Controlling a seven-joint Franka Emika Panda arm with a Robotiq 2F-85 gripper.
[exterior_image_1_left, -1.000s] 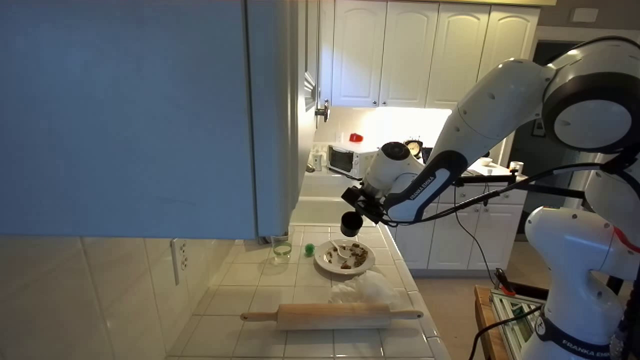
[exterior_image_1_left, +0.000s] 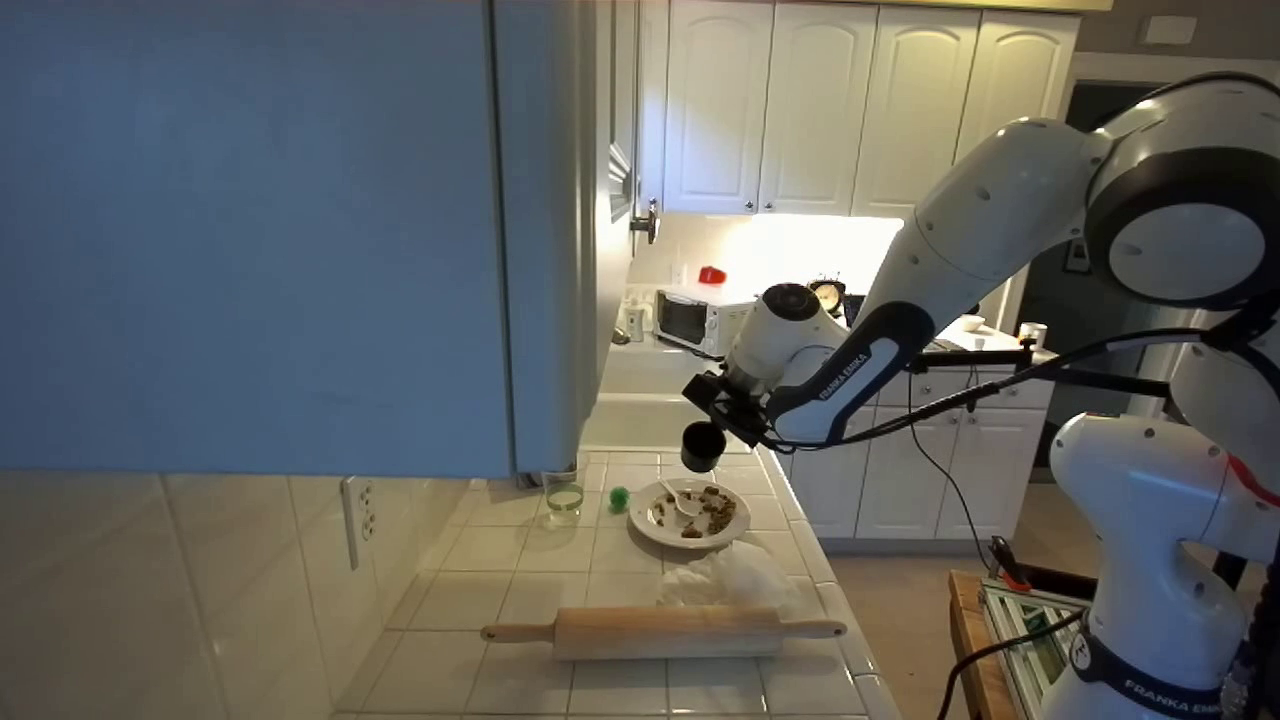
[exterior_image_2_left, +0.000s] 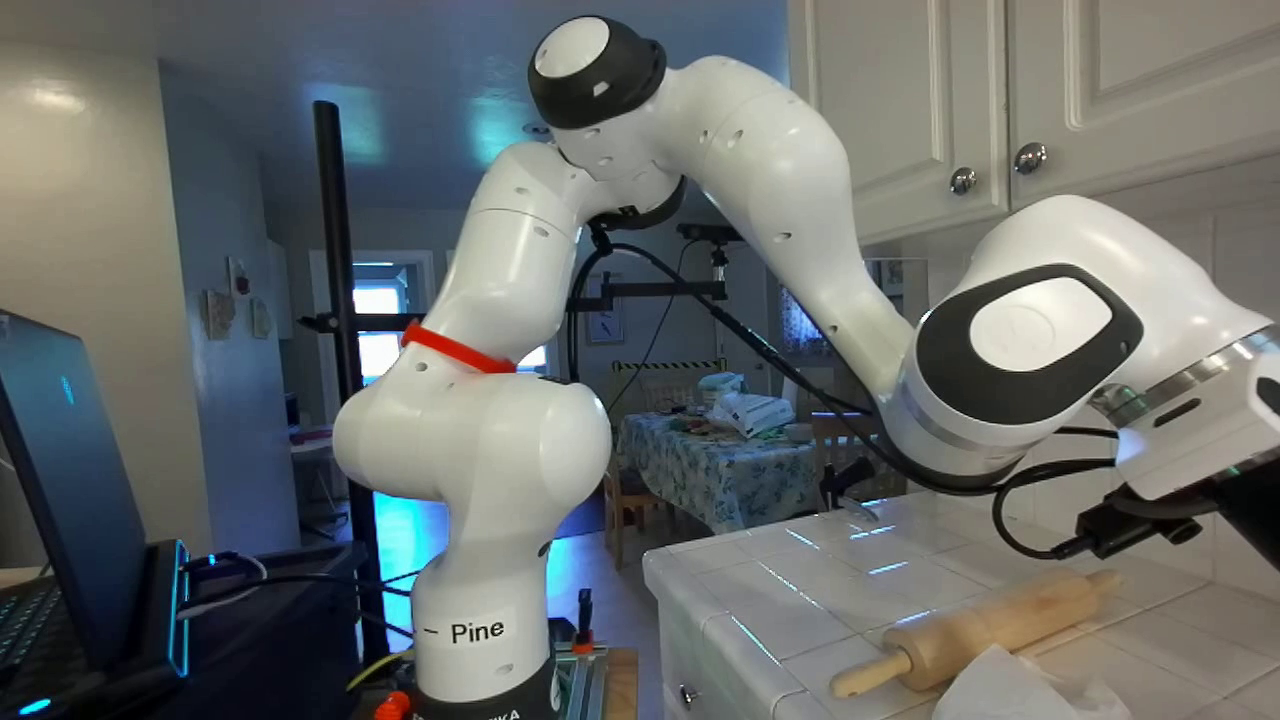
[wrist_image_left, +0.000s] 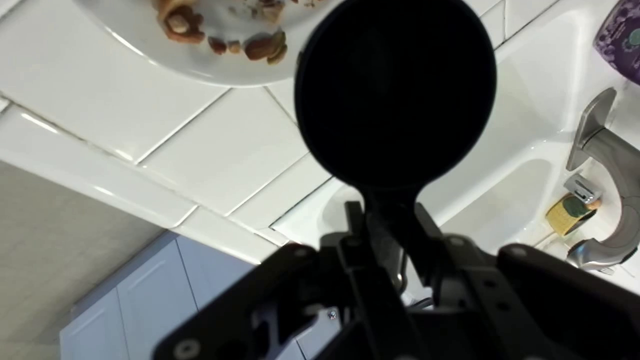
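My gripper is shut on the handle of a black measuring cup (wrist_image_left: 396, 90), which hangs above the counter. Its round dark mouth faces the wrist camera, and the inside is too dark to tell whether anything is in it. In exterior view 1 the black cup (exterior_image_1_left: 703, 445) is held just behind and above a white plate (exterior_image_1_left: 643, 518). Scattered brown bits of food (exterior_image_1_left: 720, 512) lie on that plate along with a white spoon (exterior_image_1_left: 686, 503). Exterior view 2 cuts off the gripper at its right edge.
A wooden rolling pin (exterior_image_1_left: 667, 632) lies across the counter, with a crumpled white cloth or bag (exterior_image_1_left: 750, 576) beside it. Left of the plate are a green item (exterior_image_1_left: 619, 498) and a clear glass (exterior_image_1_left: 563, 497). The sink (wrist_image_left: 510, 180) and faucet (wrist_image_left: 621, 174) lie beyond the cup. A cabinet (exterior_image_1_left: 288, 240) overhangs the counter's left side.
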